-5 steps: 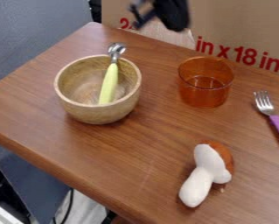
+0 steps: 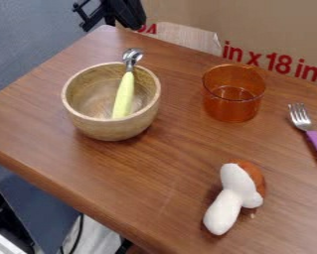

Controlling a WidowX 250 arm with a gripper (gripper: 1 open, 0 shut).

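A wooden bowl [image 2: 89,95] sits on the left of the table, with a yellow-handled scoop [image 2: 123,93] lying in it, its metal head over the rim. An orange translucent cup [image 2: 233,102] stands right of it. A fork [image 2: 309,137] with a purple handle lies at the right edge. A white and brown mushroom-shaped plush [image 2: 234,195] lies at the lower right. My black gripper [image 2: 110,14] hangs at the top edge, partly out of frame; its fingers are too unclear to read.
The wooden table [image 2: 134,189] has free room in its middle and lower left. A cardboard panel [image 2: 253,25] stands along the back. Cables hang below the front left edge.
My gripper has swept left and up from above the cup to the top edge above the table's far left corner. The objects on the table have not moved.
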